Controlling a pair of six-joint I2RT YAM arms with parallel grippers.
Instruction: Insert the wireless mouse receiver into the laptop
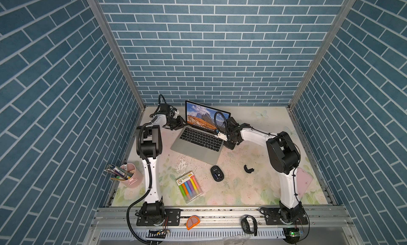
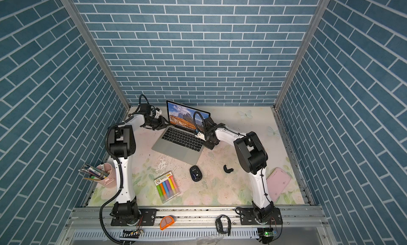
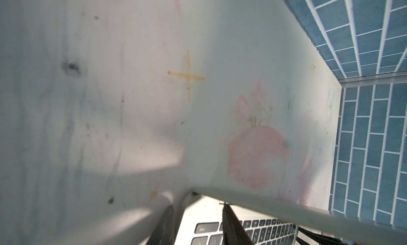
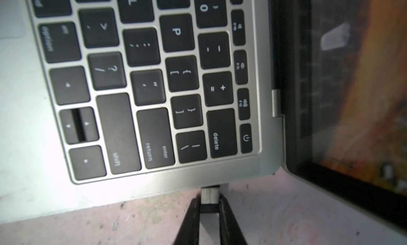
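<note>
The open laptop point(image 1: 195, 149) stands mid-table. At its right edge, in the right wrist view, the small silver-and-black receiver point(image 4: 209, 196) sits against the side, between the fingertips of my right gripper; whether it is seated in a port I cannot tell. My left gripper is at the laptop's back left corner, its fingers either side of that corner, shut on the laptop.
A black mouse point(image 1: 217, 173) and a small black curved piece point(image 1: 248, 169) lie in front of the laptop. A pack of markers point(image 1: 189, 186), a pink pen cup point(image 1: 132, 179) and a pink pad point(image 1: 303, 180) are nearer the front. The back right is clear.
</note>
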